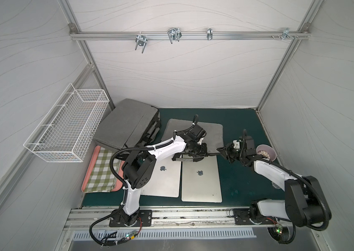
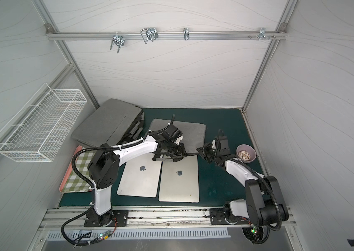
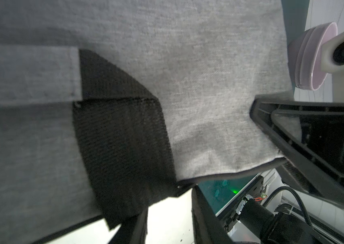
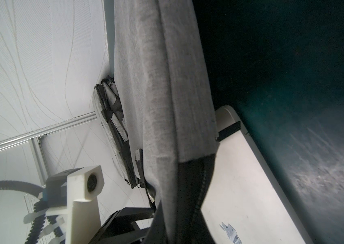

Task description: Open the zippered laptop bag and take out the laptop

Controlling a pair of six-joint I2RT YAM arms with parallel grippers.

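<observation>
The grey laptop bag (image 1: pixel 212 133) lies flat at mid-table, its dark zipper edge toward the front. In the right wrist view my right gripper is shut on the bag's front right corner, by the black zipper strip (image 4: pixel 196 191). My left gripper is open over the front edge beside a black fabric handle strap (image 3: pixel 125 150); nothing shows between its fingers. Two silver laptops, one on the left (image 1: pixel 162 179) and one on the right (image 1: pixel 201 179), lie closed in front of the bag. What the bag holds is hidden.
A larger grey case (image 1: pixel 128 121) stands at the back left, beside a pink tray with checked cloth (image 1: pixel 103 167). A white wire basket (image 1: pixel 70 125) hangs on the left wall. The pink bowl (image 1: pixel 266 152) sits close behind my right arm. Bare green table shows at the back right.
</observation>
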